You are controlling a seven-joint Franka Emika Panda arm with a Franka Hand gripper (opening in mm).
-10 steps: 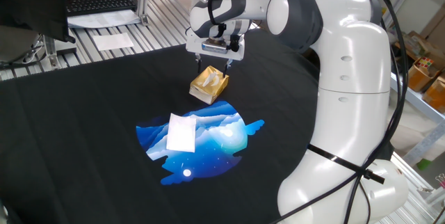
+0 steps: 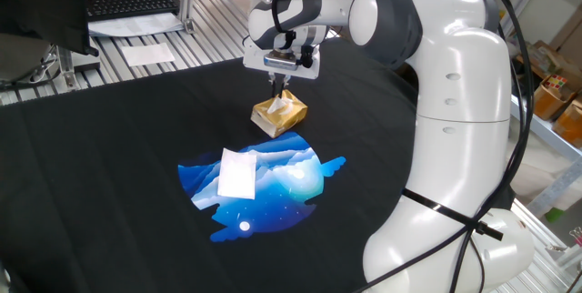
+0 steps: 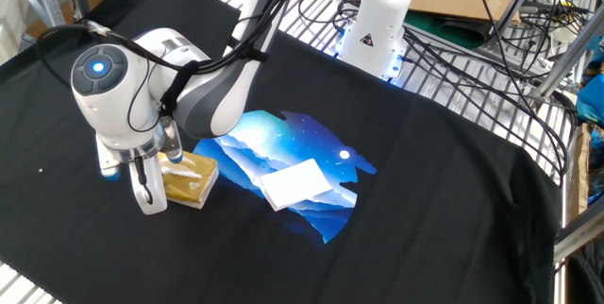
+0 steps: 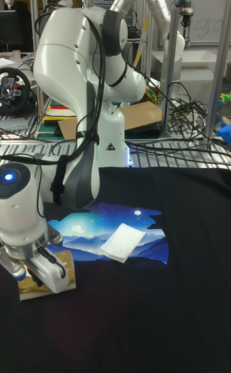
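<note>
A gold and white tissue pack (image 2: 289,118) lies on the black cloth beyond the printed picture, a white tissue (image 2: 275,106) standing from its top opening. Over it, my gripper (image 2: 279,94) points down, its dark fingers drawn close together at the tissue's tuft; they appear shut on it. In exterior view 2 the pack (image 3: 193,183) shows beside the gripper, whose white body hides part of it. The third view has the pack (image 4: 66,261) at the lower left, partly behind the hand. The pack still rests on the cloth.
A blue mountain-and-sky picture (image 2: 284,211) lies flat on the cloth, a flat white rectangular piece (image 2: 237,174) on top of it. A keyboard (image 2: 134,5) and a paper sheet (image 2: 148,54) sit on the slatted table at the back. The cloth left of the picture is bare.
The fingers stood wide apart on either side of the pack and have come together over its top. The pack has shifted slightly to the right. The arm has hardly moved.
</note>
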